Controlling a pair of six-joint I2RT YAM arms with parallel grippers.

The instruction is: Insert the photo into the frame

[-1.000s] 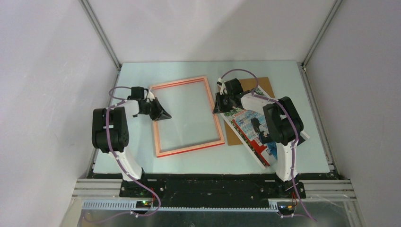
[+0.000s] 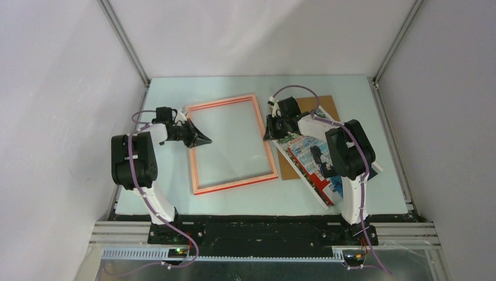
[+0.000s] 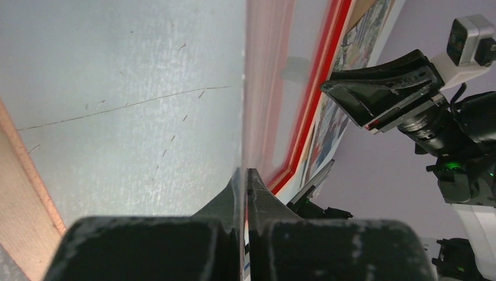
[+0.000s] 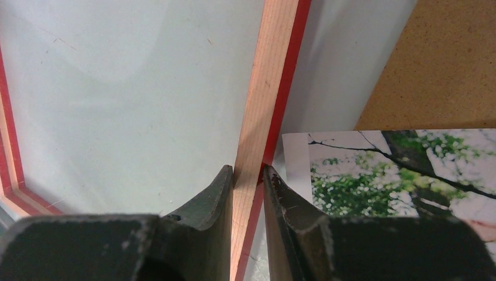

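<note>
A wooden frame with red edges [image 2: 234, 183] lies left of centre, its inside pale. My left gripper [image 2: 205, 141] is shut over the frame's left half; in the left wrist view a clear sheet edge runs vertically by its fingertips [image 3: 248, 175], and whether it is held is unclear. My right gripper is at the frame's right bar [image 4: 266, 70], fingertips on either side of it; whether they grip it is unclear. Photos [image 2: 310, 164] lie stacked right of the frame, partly under the right arm.
A brown board [image 2: 316, 102] lies under the photos. Pale table [image 2: 234, 205] is clear in front of and behind the frame, bordered by walls and metal rails.
The left arm has shifted slightly leftward. The right arm shows no visible movement.
</note>
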